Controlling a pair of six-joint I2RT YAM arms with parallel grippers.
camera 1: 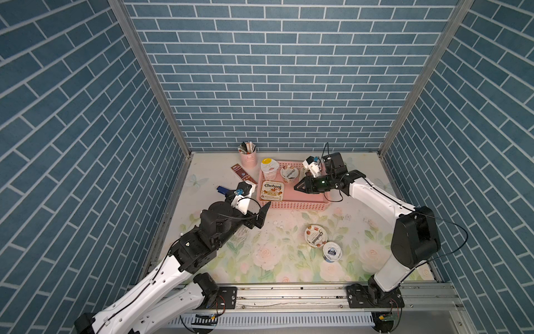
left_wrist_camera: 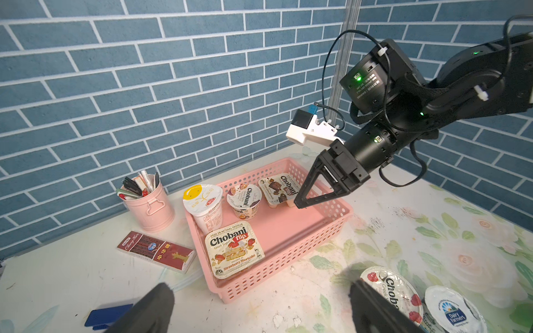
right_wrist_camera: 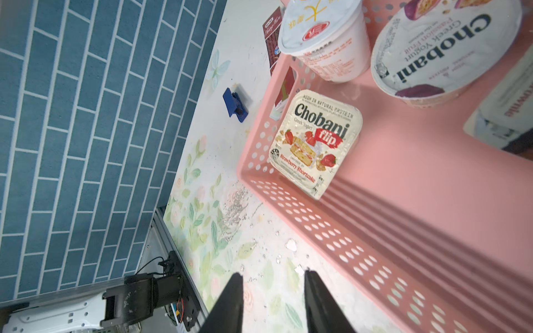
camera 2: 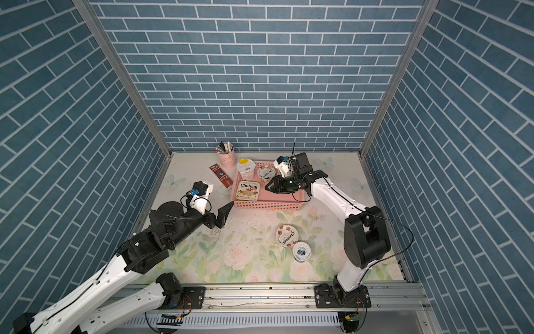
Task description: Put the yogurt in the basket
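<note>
On the front part of the table stand two yogurts: a round Chobani tub (camera 1: 316,236) and, beside it, a smaller white Dairy Farmers cup (camera 1: 332,252). The pink basket (camera 1: 293,206) holds several yogurts: a Chobani Flip pack (right_wrist_camera: 316,138) in its front left corner, a tall white cup with a yellow mark (left_wrist_camera: 204,202), a Chobani passion fruit cup (right_wrist_camera: 444,47) and a second Chobani pack (left_wrist_camera: 278,187). Over the basket, my right gripper has its fingers apart with nothing between them. My left gripper is open and empty, left of the basket's front.
A pink pail of utensils (left_wrist_camera: 150,208) stands at the back left. Near it lie a dark red packet (left_wrist_camera: 155,249) and a blue clip (right_wrist_camera: 235,105). The basket floor (right_wrist_camera: 433,183) is bare at front right. Open tabletop lies between the left arm and the loose yogurts.
</note>
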